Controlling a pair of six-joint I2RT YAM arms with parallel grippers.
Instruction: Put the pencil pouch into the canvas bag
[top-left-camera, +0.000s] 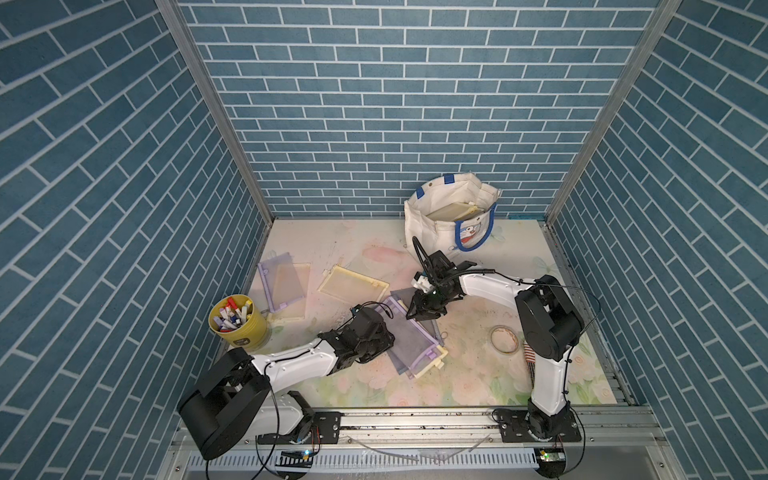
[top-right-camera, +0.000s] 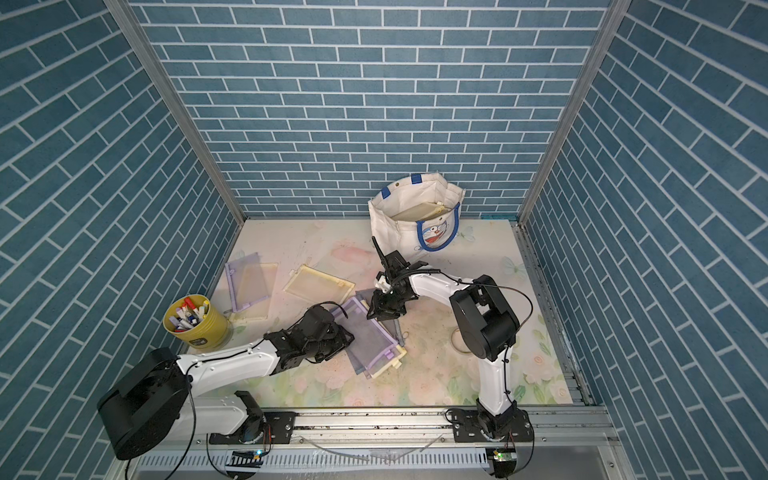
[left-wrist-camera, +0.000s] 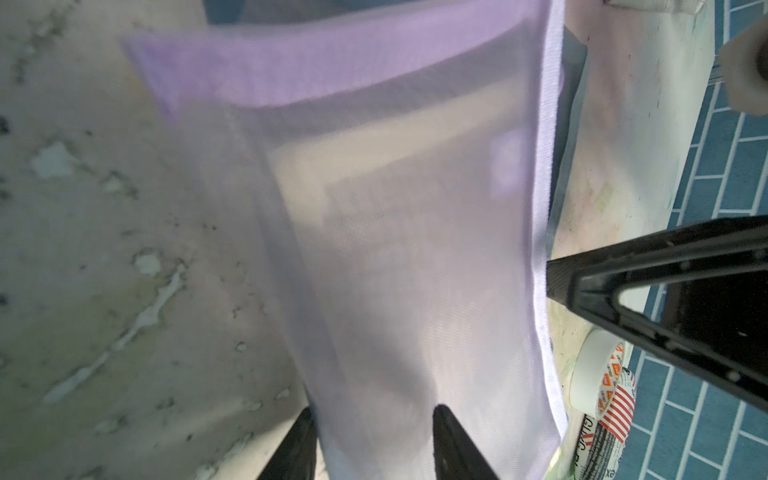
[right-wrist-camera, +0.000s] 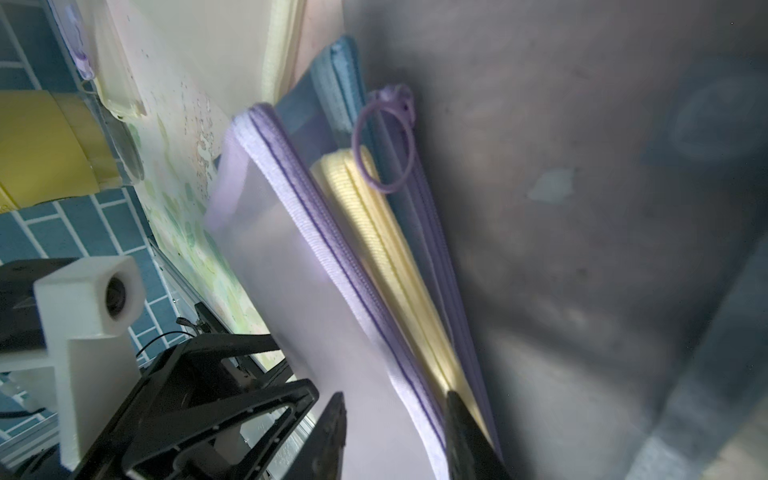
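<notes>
A translucent purple-edged pouch (top-left-camera: 406, 334) tops a stack on the table, with a yellow-edged pouch (right-wrist-camera: 376, 220) and blue-grey ones under it. My left gripper is part open at its left side; pouch film shows between or behind the fingers, and contact cannot be told. At the other side, my right gripper stands part open, its fingers spread across the purple and yellow zip edges. The white canvas bag (top-left-camera: 428, 233) with blue handles stands upright at the back, mouth open, a pale yellowish item (top-left-camera: 456, 212) inside.
A yellow bucket of markers (top-left-camera: 248, 331) stands at the left. Purple (top-left-camera: 284, 284) and yellow-edged pouches (top-left-camera: 352, 285) lie flat behind it. A tape roll (top-left-camera: 505, 340) and a striped pouch (left-wrist-camera: 617, 420) lie at the right. Between stack and bag the right arm crosses.
</notes>
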